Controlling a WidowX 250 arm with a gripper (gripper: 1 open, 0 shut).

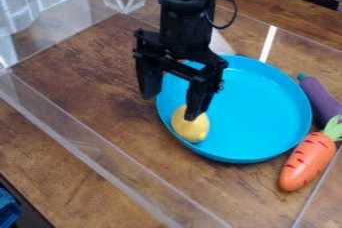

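My black gripper (174, 88) is open, lowered over the left part of a blue plate (254, 107), with its fingers above and around a yellow toy (190, 126) shaped like an egg or lemon. Whether the fingertips touch the yellow toy is unclear. The toy lies near the plate's front left edge, partly behind the gripper.
An orange carrot (309, 160) and a purple eggplant (319, 102) lie right of the plate. The wooden table (67, 82) is clear to the left. Clear panels run along the edges, and a blue object (8, 210) sits at the bottom left corner.
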